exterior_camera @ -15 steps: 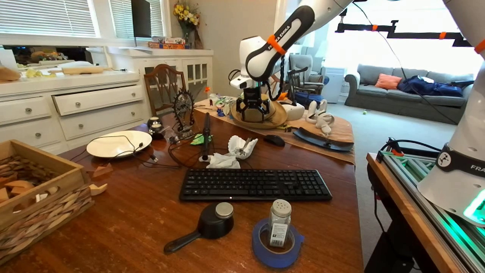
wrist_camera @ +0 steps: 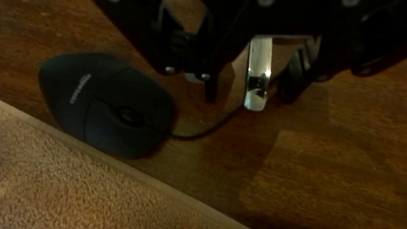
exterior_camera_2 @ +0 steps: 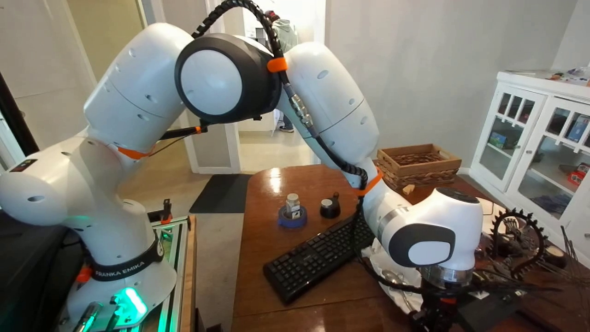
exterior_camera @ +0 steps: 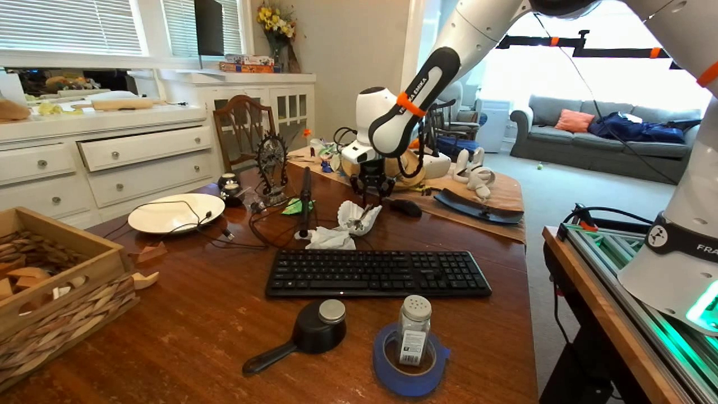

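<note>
My gripper (exterior_camera: 372, 195) points down just behind the white shell-shaped dish (exterior_camera: 355, 219), low over the dark wooden table. In the wrist view my gripper is part open. A shiny metal strip (wrist_camera: 258, 76), like a utensil handle, lies between its fingers, with a gap visible on each side. What that strip belongs to is hidden by the gripper body. Metal utensils (exterior_camera_2: 393, 276) rest in the dish in exterior view 2, where the fingertips are cut off by the lower edge. Left of the fingers in the wrist view sits a black computer mouse (wrist_camera: 106, 103) with its cable.
A black keyboard (exterior_camera: 378, 273), a black measuring cup (exterior_camera: 320, 327) and a glass shaker (exterior_camera: 414, 330) inside blue tape (exterior_camera: 408, 384) stand nearer the camera. Left are a white plate (exterior_camera: 176, 212) and a wooden basket (exterior_camera: 64, 269). A black spiky ring (exterior_camera: 272, 161) stands behind.
My gripper has come down from above the tan mat and is now close to the table behind the shell dish. The tabletop objects look unmoved.
</note>
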